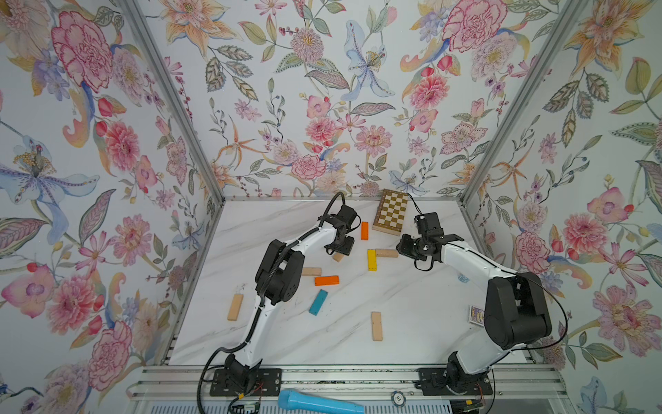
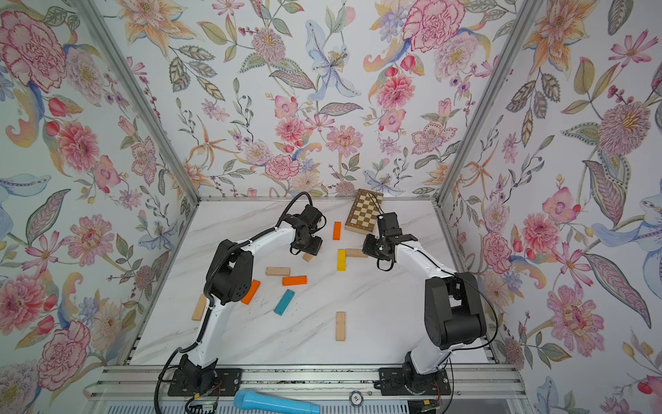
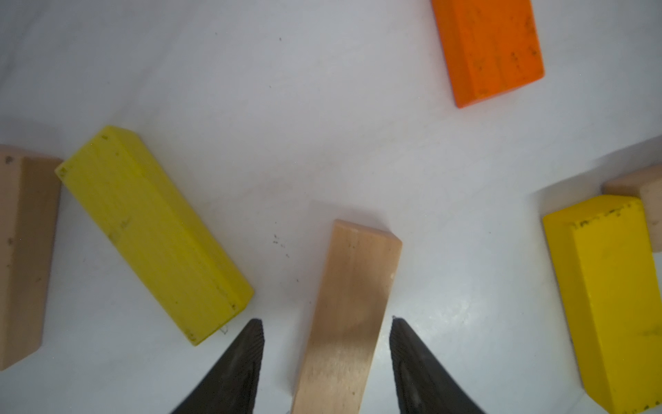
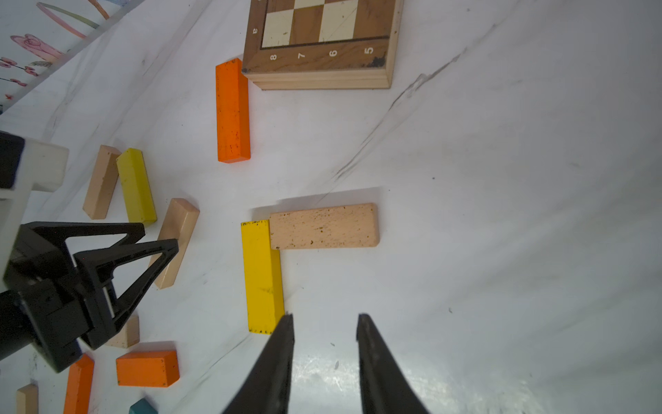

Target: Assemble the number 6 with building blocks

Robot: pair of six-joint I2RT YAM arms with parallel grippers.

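Observation:
My left gripper hangs part open over a wooden block [image 3: 351, 289], one finger each side of it in the left wrist view; whether they touch is unclear. A yellow block [image 3: 155, 234] lies left of it. Right of centre, a second yellow block [image 4: 262, 276] meets the end of another wooden block [image 4: 324, 226] in a corner. My right gripper is part open above the table near that pair, with only table seen between its fingers. An orange block [image 4: 232, 110] lies behind them.
A chessboard box [image 1: 390, 210] sits at the back. A blue block [image 1: 318, 302], more orange blocks [image 2: 294, 280] and wooden blocks [image 2: 340, 325] lie toward the front and left. The table's right middle is mostly clear.

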